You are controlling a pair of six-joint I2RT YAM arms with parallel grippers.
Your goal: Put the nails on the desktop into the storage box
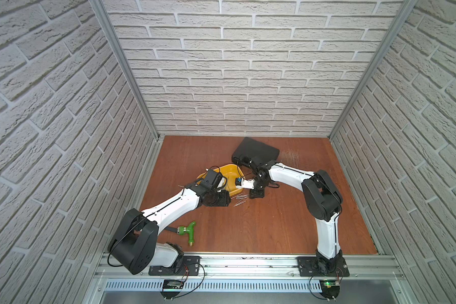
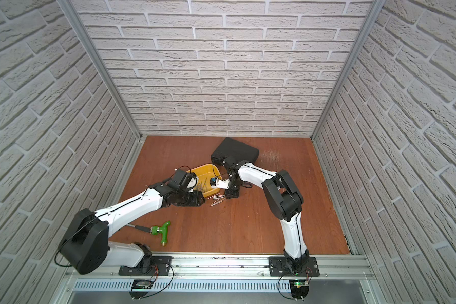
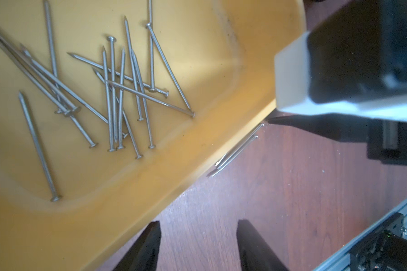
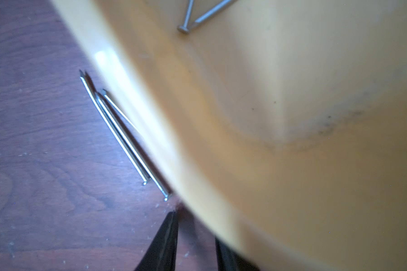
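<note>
The yellow storage box stands between my two arms, with several loose nails lying on its floor. Outside its near wall, a few nails lie side by side on the wooden desktop, partly hidden by the rim. My left gripper is open above the desk beside the near wall, its gap empty. On the other side, my right gripper stands part open at the rim, one finger outside near the nail heads, the other partly hidden by the box wall. No nail shows between its fingers.
Behind the box lies a black flat object. A green-handled hammer rests near the front left, close to the left arm. Fine scratch marks appear at the back right. The desktop's right front is clear.
</note>
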